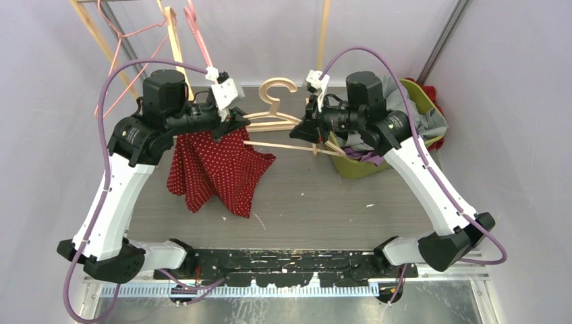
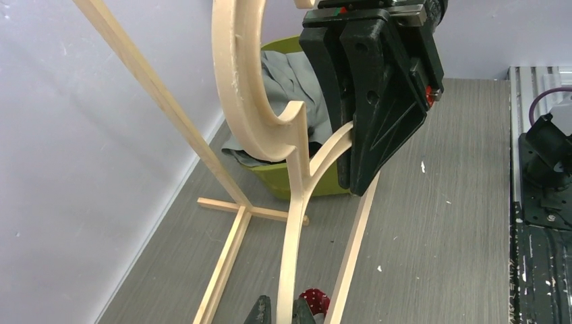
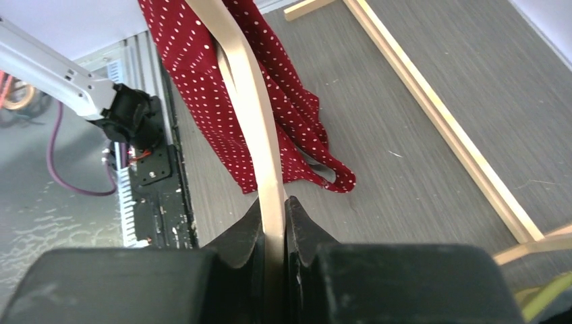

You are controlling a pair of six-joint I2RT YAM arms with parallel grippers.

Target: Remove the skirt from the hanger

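A pale wooden hanger (image 1: 274, 101) is held level between my two arms, its hook toward the back. My left gripper (image 1: 244, 121) is shut on one arm of it; in the left wrist view the wood (image 2: 291, 250) runs down between the fingertips. On the opposite arm, my right gripper (image 1: 300, 131) is shut, with the wood (image 3: 268, 182) between its pads. The dark red dotted skirt (image 1: 219, 169) hangs below the left gripper. In the right wrist view the skirt (image 3: 202, 81) still surrounds the hanger's far end; its top is partly hidden.
A green basket (image 1: 351, 169) with grey and purple cloth stands behind the right gripper. Pink hangers (image 1: 195, 30) and another wooden hanger (image 1: 174, 34) hang at the back left, close to the left arm. Bare floor (image 1: 324, 216) lies in front.
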